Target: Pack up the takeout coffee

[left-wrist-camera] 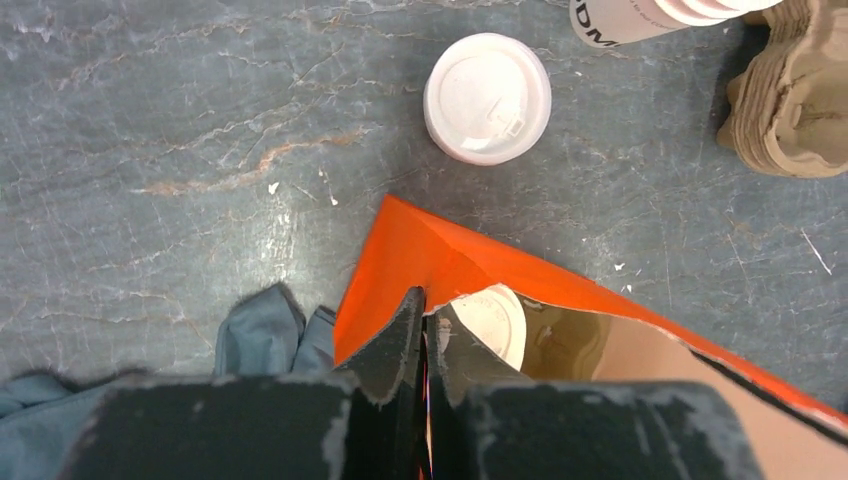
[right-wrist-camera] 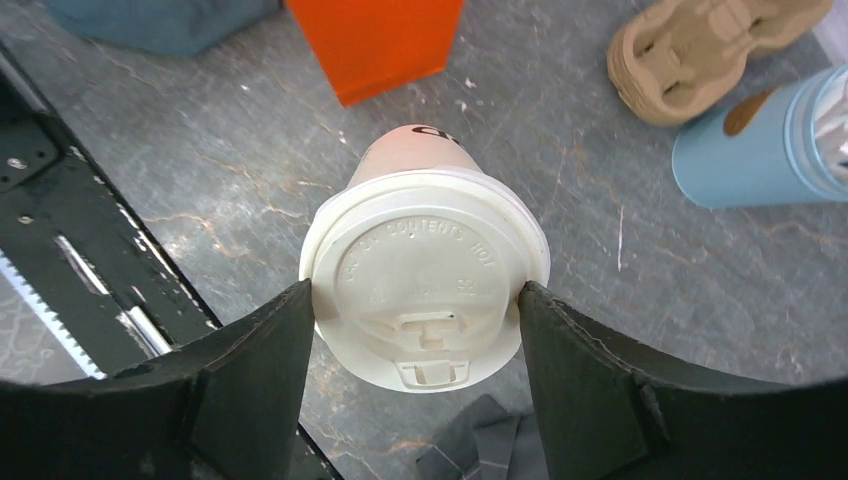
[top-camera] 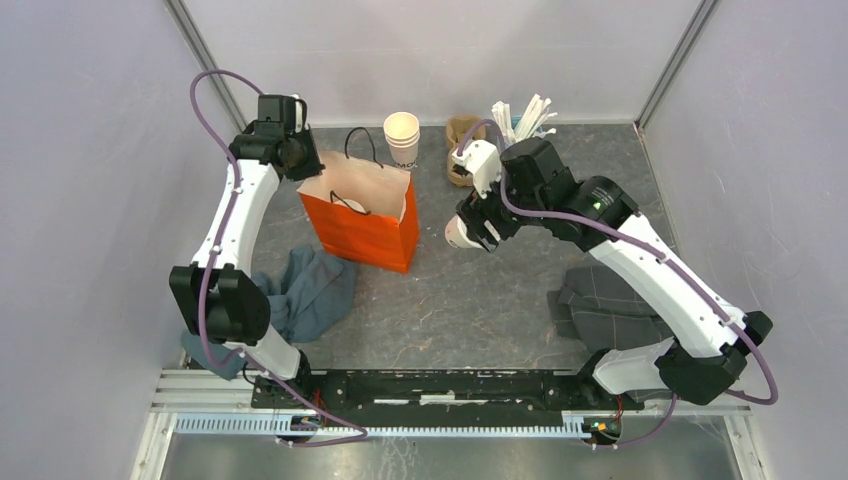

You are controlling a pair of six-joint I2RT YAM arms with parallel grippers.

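Note:
The orange paper bag (top-camera: 365,230) stands upright and open at centre left. Inside it, a white lid (left-wrist-camera: 492,325) and some brown carrier (left-wrist-camera: 565,340) show. My left gripper is at the bag's left rim, its fingers closed together with the paper edge running between them. A takeout cup with a white lid (right-wrist-camera: 425,290) is held by my right gripper, one finger on each side of the lid. This cup is tilted, off to the right of the bag, its lid facing the wrist camera.
Stacked paper cups (top-camera: 402,138), brown carriers (top-camera: 462,130) and a blue holder (right-wrist-camera: 745,140) of white straws stand along the back. A takeout cup with a white lid (left-wrist-camera: 487,98) stands behind the bag. Cloths lie at left (top-camera: 315,295) and right (top-camera: 610,305). The front middle is clear.

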